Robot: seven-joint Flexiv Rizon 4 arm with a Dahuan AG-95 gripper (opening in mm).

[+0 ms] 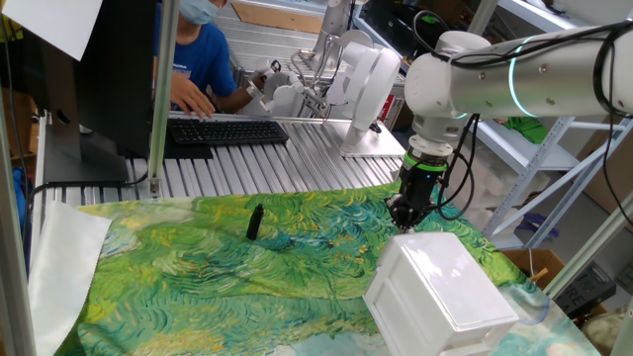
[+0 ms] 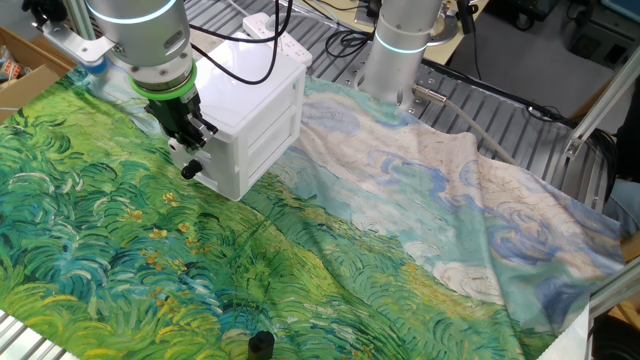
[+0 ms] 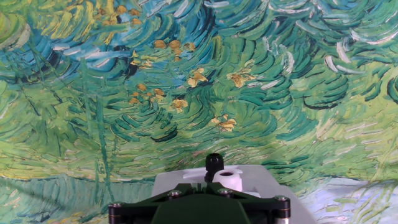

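Note:
A white drawer box [image 1: 444,287] stands on the painted cloth, its paneled side [image 2: 268,135] facing right in exterior view 2. My gripper [image 1: 403,213] points down by the box's far edge in exterior view 1. In exterior view 2 the gripper [image 2: 195,135] hangs at the box's corner, just above a small black knob [image 2: 190,170]. The wrist view shows this knob [image 3: 214,163] and a white round piece [image 3: 228,180] past the gripper's dark body. How its fingers stand is not clear. A slim black bottle-like object [image 1: 255,222] stands upright on the cloth, well away.
The painted cloth [image 1: 198,287] is mostly bare between the black object and the box. A keyboard [image 1: 227,132] and a monitor [image 1: 99,89] stand beyond it, where a person sits. Cables [image 2: 250,75] hang from the arm over the box.

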